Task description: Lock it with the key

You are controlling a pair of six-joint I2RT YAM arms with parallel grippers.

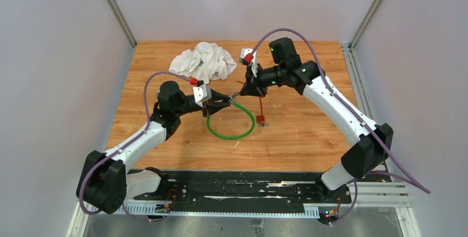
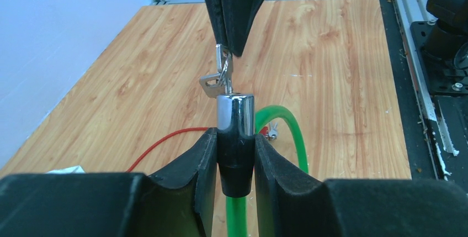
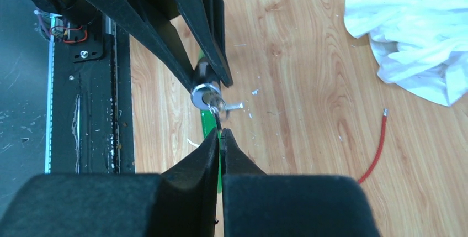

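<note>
My left gripper is shut on the chrome lock cylinder (image 2: 235,115) of the green cable lock (image 1: 232,136). A key (image 2: 212,82) stands in the cylinder's top, with a second key or ring hanging beside it. Just above, my right gripper is shut with its tips at the key's head; whether anything is between them is unclear, as the key is blurred in the right wrist view.
A white cloth (image 1: 203,60) lies crumpled at the back. A red cable with a small red lock and keys (image 1: 261,120) lies right of the green loop. The front and right of the board are mostly clear.
</note>
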